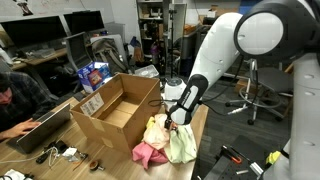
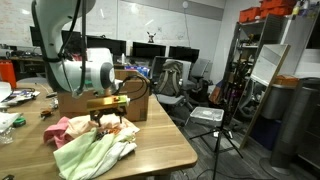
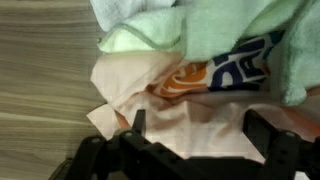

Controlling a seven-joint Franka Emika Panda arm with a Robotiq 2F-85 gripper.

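My gripper is open, low over a heap of cloths, its two dark fingers spread at the bottom of the wrist view. Between and beyond them lies pale pink cloth [image 3: 205,132]. A patterned piece in orange, white and dark blue [image 3: 238,70] shows just past the pink folds. Light green cloth [image 3: 225,25] covers part of it at the top. In exterior view 1 the green cloth [image 1: 183,147] lies right of the pink cloth [image 1: 150,154]. Whether the fingers touch the cloth, I cannot tell.
An open cardboard box [image 1: 117,107] stands beside the cloths. A laptop [image 1: 40,128] and small items lie at the table's left. Bare wood [image 2: 165,148] is free right of the heap in exterior view 2.
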